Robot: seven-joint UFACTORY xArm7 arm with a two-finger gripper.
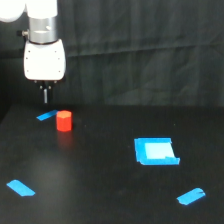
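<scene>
A small red block (pixel 64 121) with a six-sided outline sits on the black table at the left. Above it and a little to its left hangs my gripper (pixel 45 98), small and dark at the end of the white arm (pixel 44 62). The gripper is apart from the block. Its fingers are too small against the dark backdrop to tell how they stand.
To the right, a white square (pixel 158 151) is edged with blue tape. Blue tape strips lie at the front left (pixel 20 188), the front right (pixel 190 196) and behind the block (pixel 46 115). The table's middle is clear.
</scene>
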